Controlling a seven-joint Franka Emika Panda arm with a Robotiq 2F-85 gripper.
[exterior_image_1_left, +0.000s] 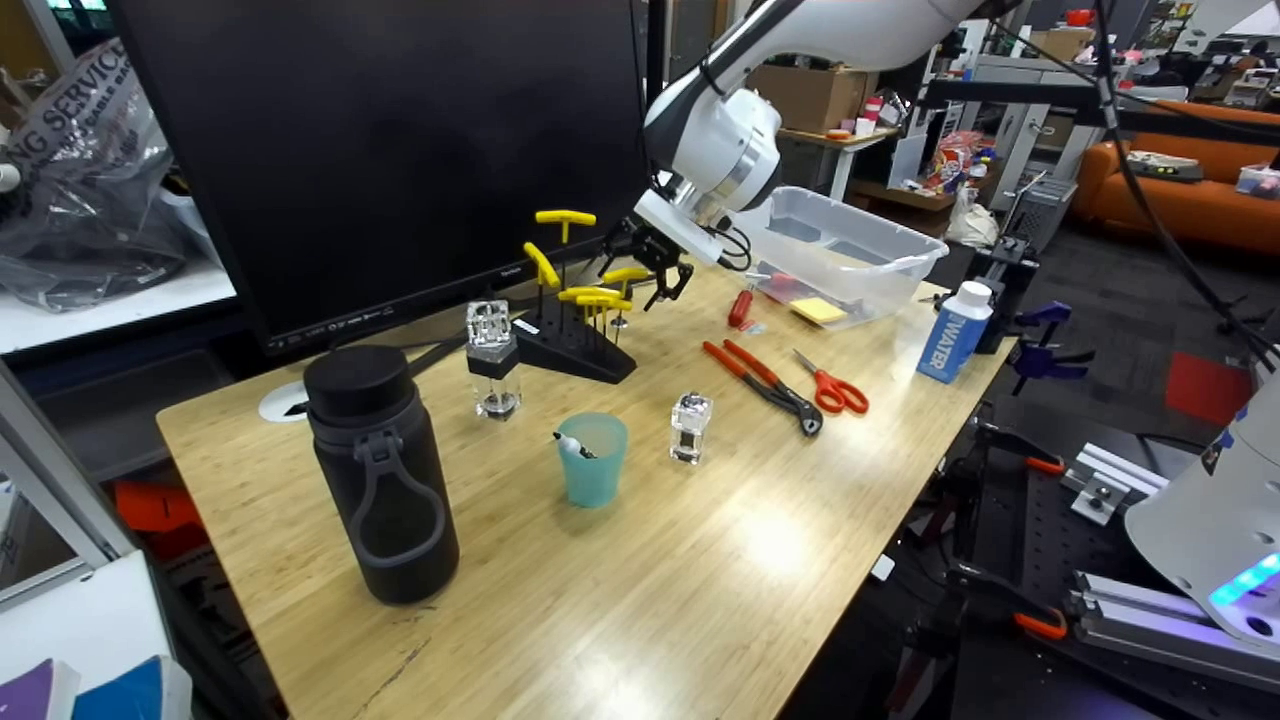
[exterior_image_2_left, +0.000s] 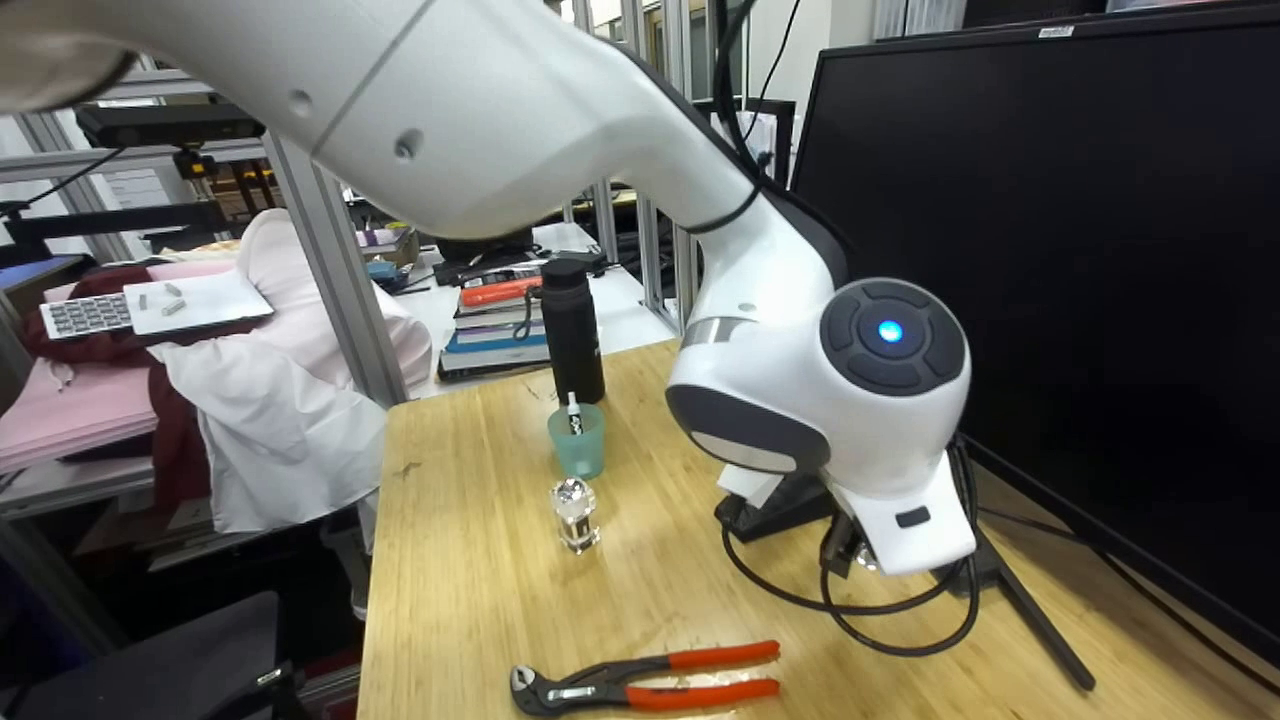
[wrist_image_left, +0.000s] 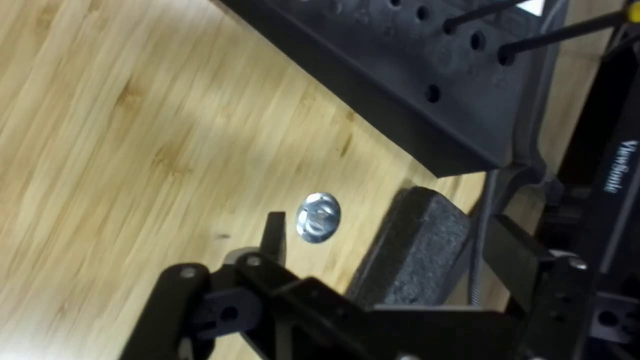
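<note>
My gripper stands open, with its two dark fingers (wrist_image_left: 274, 237) wide apart in the wrist view. Below it on the wooden table lies a small shiny metal disc (wrist_image_left: 318, 218), near the left finger. A dark grey, felt-like block (wrist_image_left: 414, 246) appears in the gap between the fingers, seemingly touching neither; its lower end is hidden by the gripper. Beside the block is the black hex-key stand (wrist_image_left: 384, 78). Exterior view 1 has the gripper (exterior_image_1_left: 644, 274) low behind the stand's yellow-handled keys (exterior_image_1_left: 565, 218), close to the monitor.
The monitor (exterior_image_1_left: 396, 144) borders the table's back. A teal cup (exterior_image_1_left: 591, 460) holding a marker, a clear block (exterior_image_1_left: 690, 427), a stacked clear piece (exterior_image_1_left: 493, 360) and a black bottle (exterior_image_1_left: 384, 480) stand leftward. Pliers (exterior_image_1_left: 763, 386), scissors (exterior_image_1_left: 831, 386) and a clear bin (exterior_image_1_left: 834, 258) lie right. The front table is clear.
</note>
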